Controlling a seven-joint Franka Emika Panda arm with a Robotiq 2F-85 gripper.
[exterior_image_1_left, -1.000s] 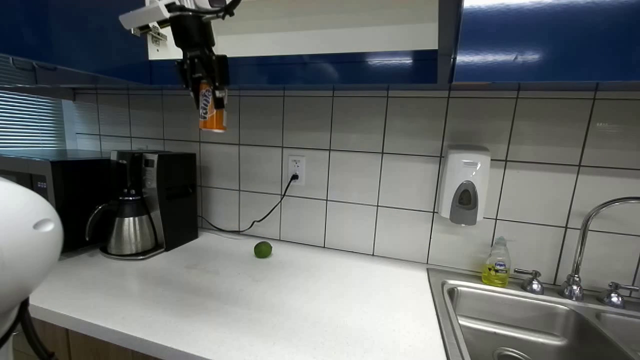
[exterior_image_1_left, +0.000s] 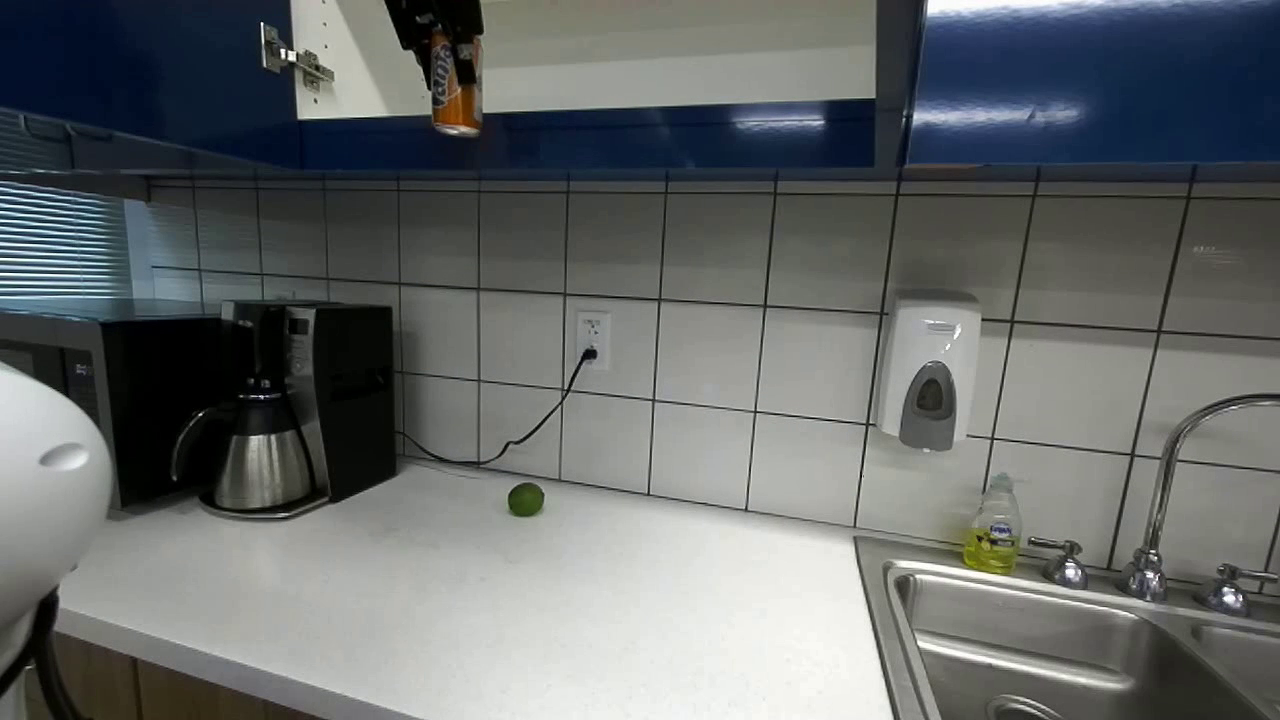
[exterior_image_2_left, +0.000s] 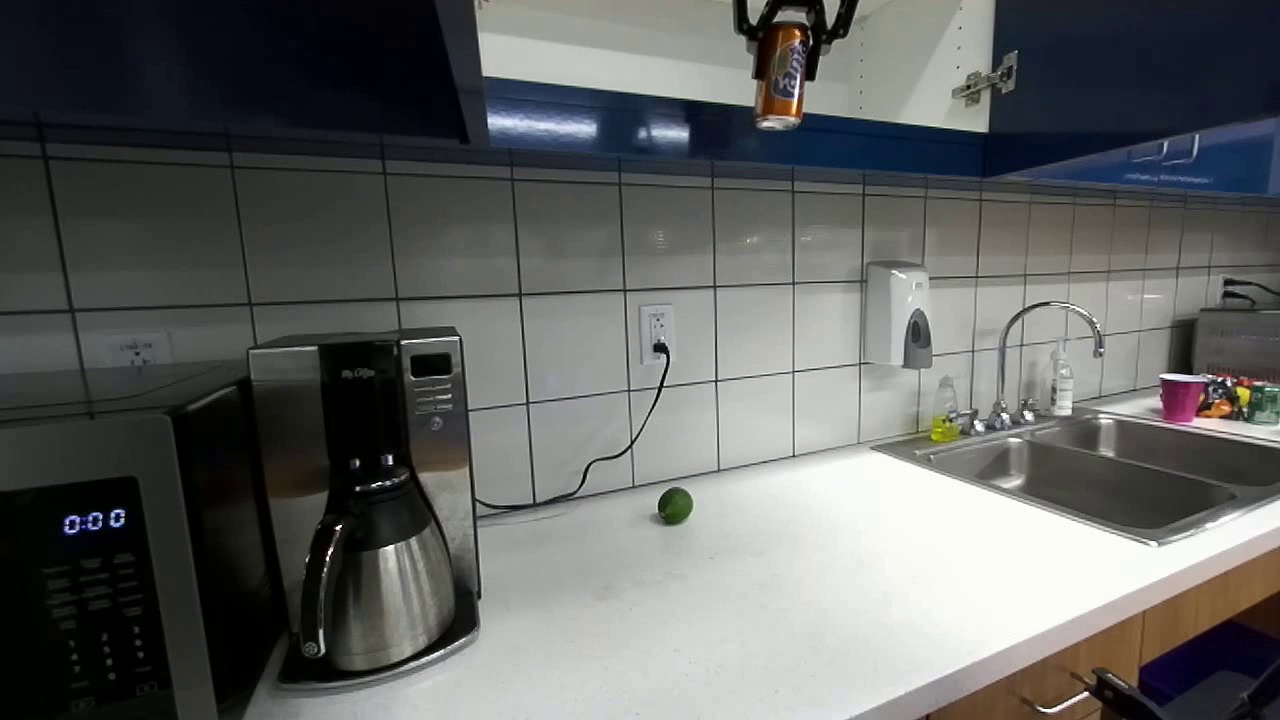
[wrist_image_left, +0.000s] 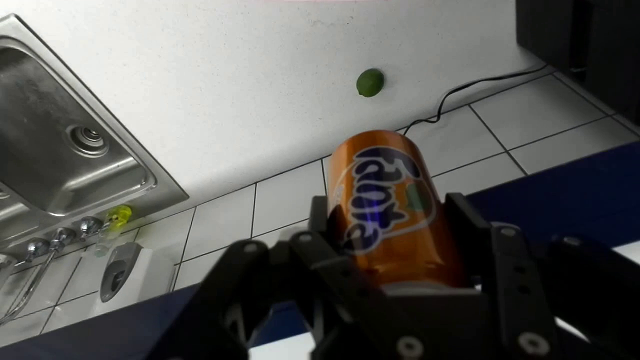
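Observation:
An orange Fanta can (exterior_image_1_left: 457, 102) hangs upright in my gripper (exterior_image_1_left: 451, 58), in front of the open upper cabinet (exterior_image_1_left: 684, 58). In the second exterior view the can (exterior_image_2_left: 782, 78) shows its label, with the black fingers on either side of it. Its bottom end overlaps the cabinet's blue lower edge (exterior_image_2_left: 576, 126). From the wrist, the can (wrist_image_left: 384, 198) fills the space between the fingers of my shut gripper. Most of the arm is out of frame above.
A green lime (exterior_image_1_left: 525, 499) lies alone on the white counter (exterior_image_1_left: 576, 600). The coffee maker (exterior_image_2_left: 372, 504) and microwave (exterior_image_2_left: 108, 540) stand at the left; the sink (exterior_image_1_left: 1056, 648) and soap dispenser (exterior_image_1_left: 930, 372) are to the right. An open door hinge (exterior_image_1_left: 294, 58) juts out near the can.
My gripper has risen with the can and shifted slightly right, from in front of the wall tiles to the height of the cabinet opening. The lime has stayed in place.

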